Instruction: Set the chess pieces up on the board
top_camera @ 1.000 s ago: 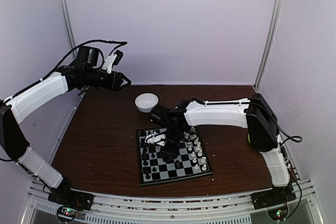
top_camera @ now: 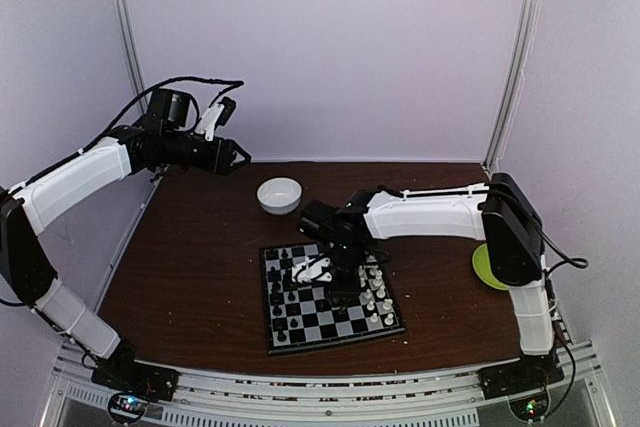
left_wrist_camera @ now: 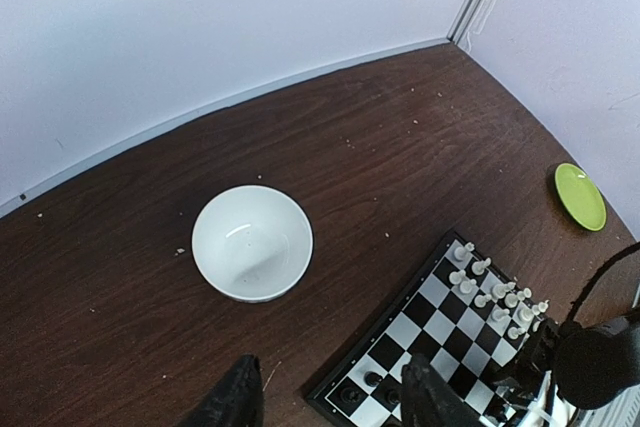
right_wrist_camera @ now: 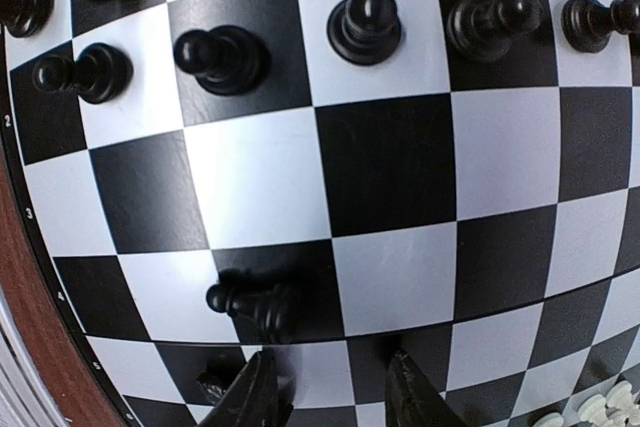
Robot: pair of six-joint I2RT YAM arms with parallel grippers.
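Observation:
The chessboard lies on the table, with black pieces along its left side and white pieces along its right. Over the board's middle, my right gripper is open, with only bare squares showing between its fingers. Left of it in the right wrist view is a black pawn on a dark square; it lies on its side. Another dark piece shows partly beside the left finger. My left gripper hangs open and empty, far from the board at the back left.
A white bowl stands behind the board, and in the left wrist view it looks empty. A green plate lies at the right, partly behind the right arm in the top view. The table's left part is clear.
My right gripper has shifted to the right across the board, uncovering a dark pawn that it hid a second ago. The left arm has stayed practically still.

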